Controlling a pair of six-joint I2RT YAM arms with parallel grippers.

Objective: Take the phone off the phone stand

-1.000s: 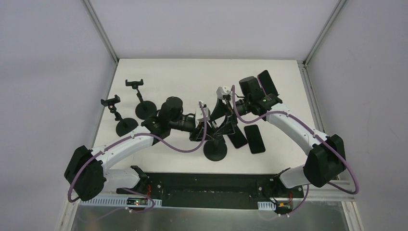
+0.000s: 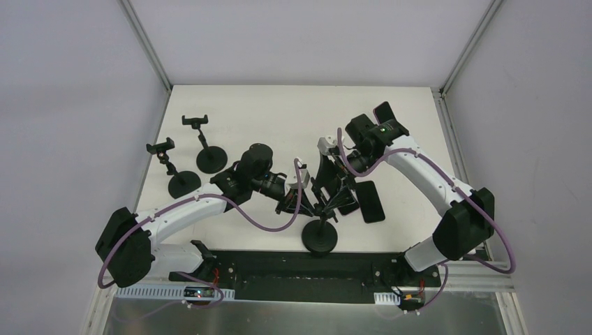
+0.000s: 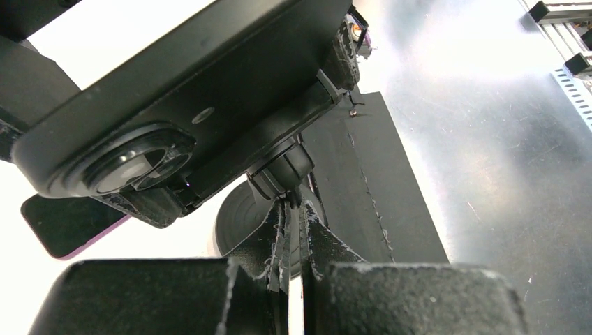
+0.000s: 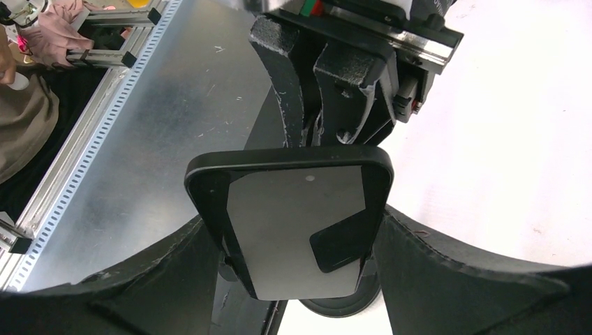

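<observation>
A black phone with a glossy face sits high on the phone stand, whose round base is near the table's front edge. My left gripper is shut at the stand's neck, under the holder; whether anything thin is between its fingers is hard to tell. My right gripper is part open around the phone, one finger at each side in the right wrist view; whether both touch it is unclear. The top view shows both grippers crowded over the stand, hiding much of it.
Two empty stands stand at the left. Phones lie to the right of the stand, and another at the back right. The back middle of the white table is clear.
The stand has shifted toward the front edge and slightly right. Both grippers and arms have moved the same way, staying over it.
</observation>
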